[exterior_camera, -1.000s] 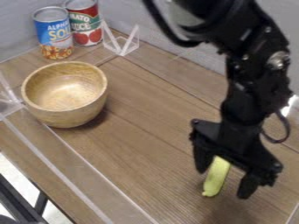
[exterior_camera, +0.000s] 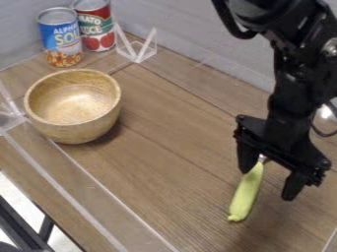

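My black gripper hangs open at the right, its fingers apart above and around the upper end of a pale green elongated object, which lies on the wooden tabletop. Whether the fingers touch it I cannot tell.
A tan bowl sits at the left. Two cans, a blue one and a red one, stand at the back left corner beside a small white wire-like item. The middle of the table is clear.
My gripper has risen and shifted to the right, showing more of the green object, which lies in the same place.
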